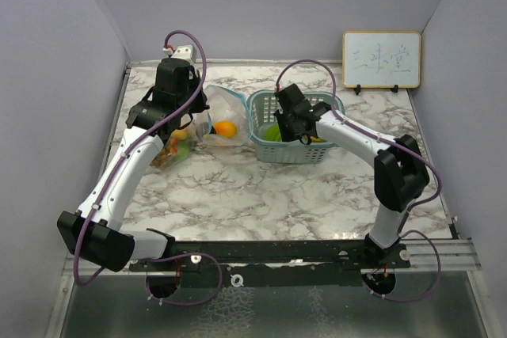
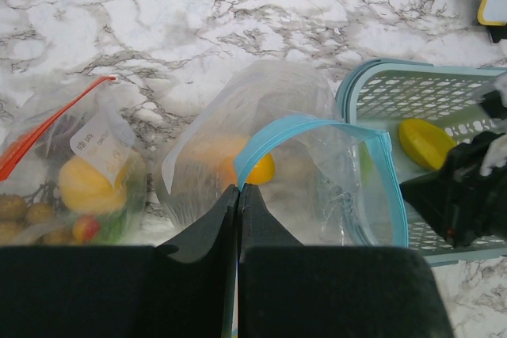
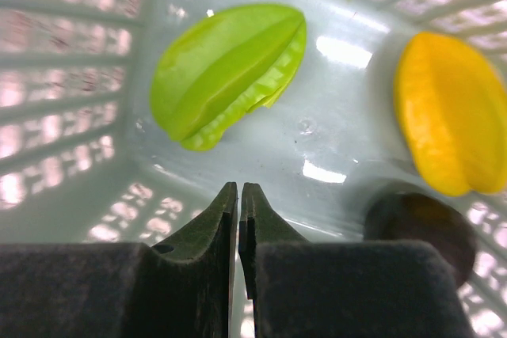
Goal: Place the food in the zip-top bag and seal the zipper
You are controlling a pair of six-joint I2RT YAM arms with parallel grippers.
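Observation:
My left gripper is shut on the light blue rim of a clear zip top bag (image 2: 297, 126), holding up its mouth. An orange food item (image 1: 225, 129) lies inside that bag. Over the blue-grey basket (image 1: 273, 153) hangs my right gripper, its fingers together and nothing showing between them. In the right wrist view, a green food piece (image 3: 226, 73) rests on the basket floor beyond the fingertips, apart from them. A yellow food piece (image 3: 451, 112) and a dark round one (image 3: 420, 235) lie to its right.
Left of the open bag lies another clear bag (image 2: 67, 172) with a red zipper, filled with several foods. A small whiteboard (image 1: 381, 59) stands at the back right. The front middle of the marble table (image 1: 238, 203) is bare.

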